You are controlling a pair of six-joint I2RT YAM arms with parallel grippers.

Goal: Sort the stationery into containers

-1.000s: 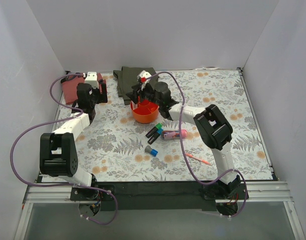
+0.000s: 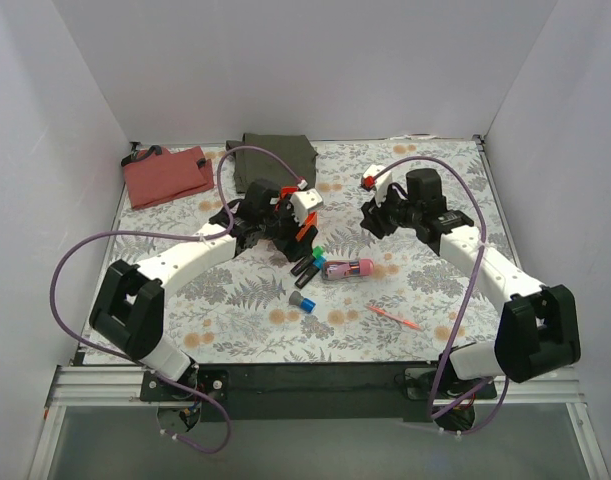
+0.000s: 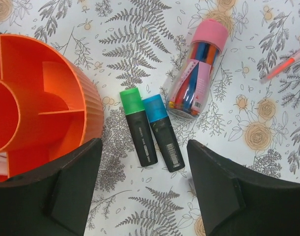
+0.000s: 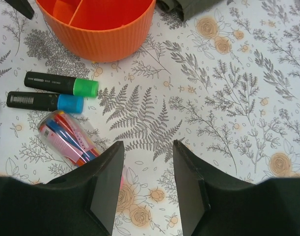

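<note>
Two black tubes lie side by side on the patterned table, a green-capped one (image 3: 141,136) and a blue-capped one (image 3: 166,141). Over them hovers my left gripper, its fingers apart and nothing between them. To their left in the left wrist view stands the orange divided container (image 3: 91,105), holding something white; the left arm partly covers it in the top view. A clear pink-capped jar of coloured sticks (image 2: 347,269) lies on its side. My right gripper is open and empty above the table, right of the container. An orange stick (image 2: 393,318) lies front right.
A small blue and grey piece (image 2: 302,301) lies near the front middle. Folded red cloth (image 2: 168,177) and dark green cloth (image 2: 253,160) rest at the back. Bare table spreads across the right side.
My left gripper has swung from the far left over to the container's near right side, above the tubes. The right gripper has drawn away from the container and moved right. The loose items have not moved.
</note>
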